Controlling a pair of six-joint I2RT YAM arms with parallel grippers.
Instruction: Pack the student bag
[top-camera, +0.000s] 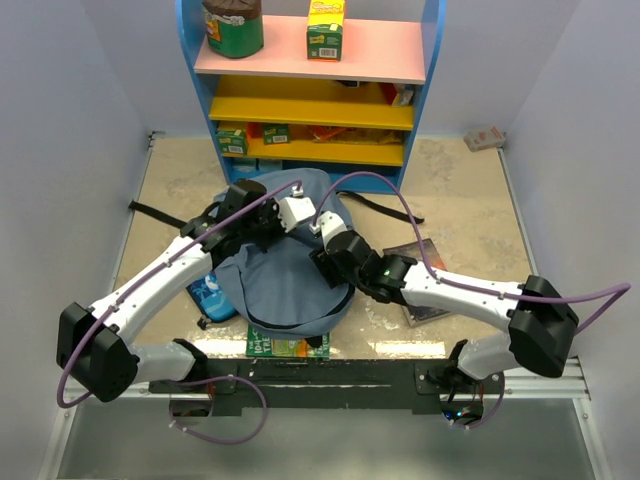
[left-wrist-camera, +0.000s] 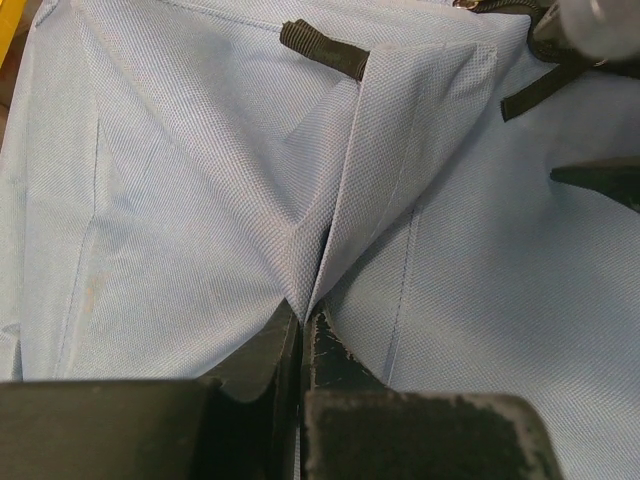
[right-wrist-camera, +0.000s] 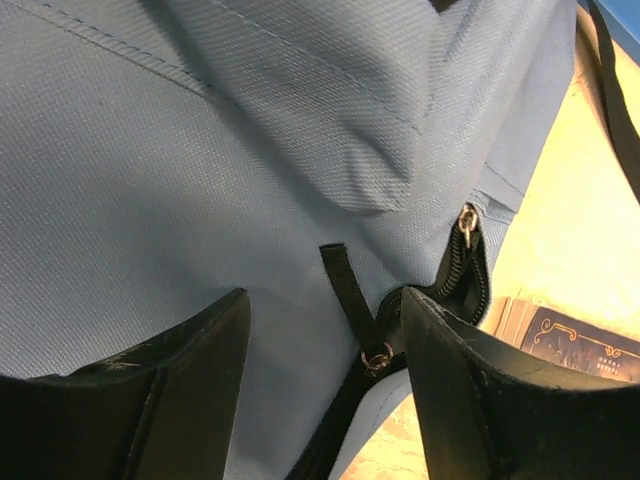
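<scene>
The grey-blue student bag (top-camera: 275, 290) lies on the table in front of the shelf. In the left wrist view, a fold of the bag's cloth (left-wrist-camera: 350, 200) is pinched where the fingers of my left gripper meet. Over the bag's right side, my right gripper is part open. A black zipper tab (right-wrist-camera: 345, 290) with a metal pull shows between its fingers in the right wrist view; whether they touch it is unclear. Nothing is gripped there. The bag's inside is hidden.
A blue case (top-camera: 210, 297) is left of the bag. A green book (top-camera: 265, 348) lies at the front edge, partly covered. A dark book (top-camera: 418, 250) is on the right, partly behind my right arm. The shelf (top-camera: 310, 100) holds several boxes.
</scene>
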